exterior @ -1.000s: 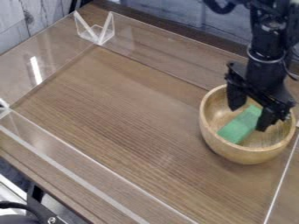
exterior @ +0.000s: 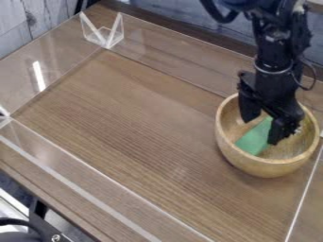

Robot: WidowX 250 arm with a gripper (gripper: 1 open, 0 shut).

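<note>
My black gripper [exterior: 267,112] comes down from the top right into a tan round bowl [exterior: 259,166] on the right of the wooden table. It stands open, its fingers spread over the bowl's back half. A green object [exterior: 255,140] lies in the bowl, just below the fingers and partly hidden by them. I cannot tell whether the fingers touch it.
The wooden table [exterior: 120,132] is mostly bare to the left and front of the bowl. A clear, angular object [exterior: 104,30] stands at the back left. A dark cable lies at the bottom left corner.
My gripper has shifted slightly left over the bowl, and its fingers now cover more of the green object's upper part. The bowl looks unmoved.
</note>
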